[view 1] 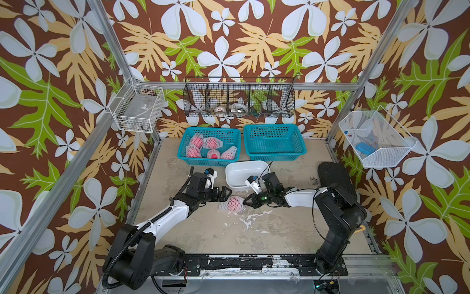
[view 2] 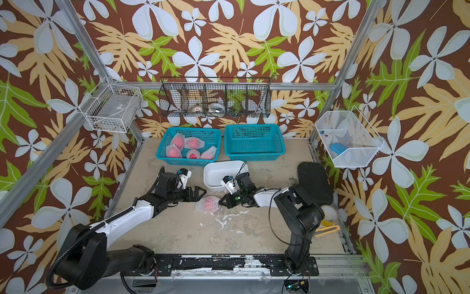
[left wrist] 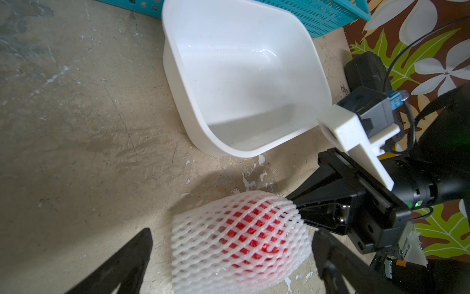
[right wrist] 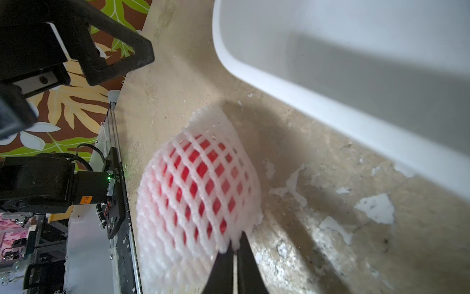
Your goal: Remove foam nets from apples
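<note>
A red apple in a white foam net (left wrist: 252, 240) lies on the table in front of the white tub (view 1: 247, 176). My left gripper (view 1: 223, 193) is open just left of the netted apple, its two fingers either side of it in the left wrist view, not closed on it. My right gripper (view 1: 248, 201) is at the apple's right side, shut, its tips at the foam net; in the right wrist view (right wrist: 235, 250) they meet at the net's edge, and whether mesh is pinched between them is hard to tell.
A teal basket (view 1: 182, 149) holds several netted apples at the back left; another teal basket (view 1: 274, 156) beside it is empty. A black pad (view 2: 313, 181) lies at the far right. The front of the table is mostly clear.
</note>
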